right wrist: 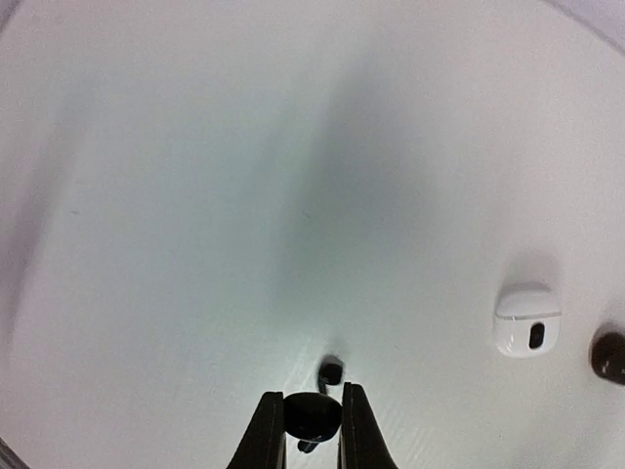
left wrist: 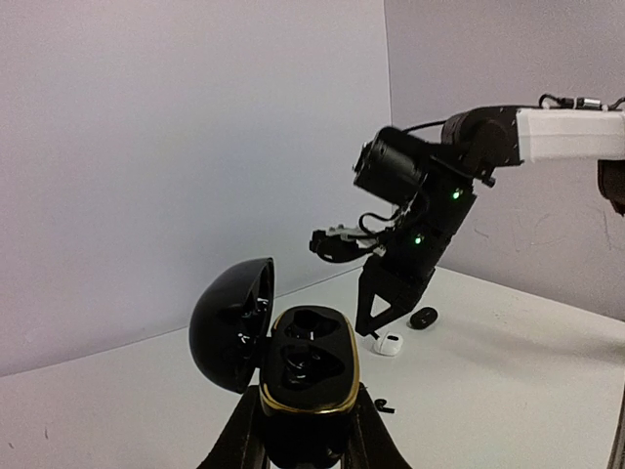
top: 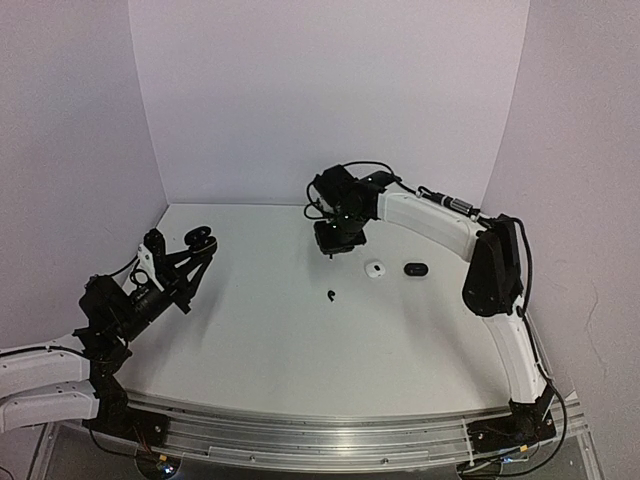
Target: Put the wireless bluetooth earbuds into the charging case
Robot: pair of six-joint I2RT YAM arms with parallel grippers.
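My left gripper is shut on the base of a glossy black charging case [left wrist: 314, 391], trimmed in gold. Its lid [left wrist: 232, 327] stands open to the left and the two earbud hollows face up; whether they are empty is hard to make out in the dark. In the right wrist view, a black earbud [right wrist: 312, 418] is clamped between the fingers of my right gripper, which hangs above the table. Partly hidden behind it, another black earbud [right wrist: 331, 373] lies on the white surface, showing fully in the top view [top: 331, 295].
A white earbud case [top: 375, 268] and a closed black case [top: 416, 269] rest on the table to the right of the loose earbud. Open table lies between the two arms. A metal rail [top: 310, 440] runs along the front edge.
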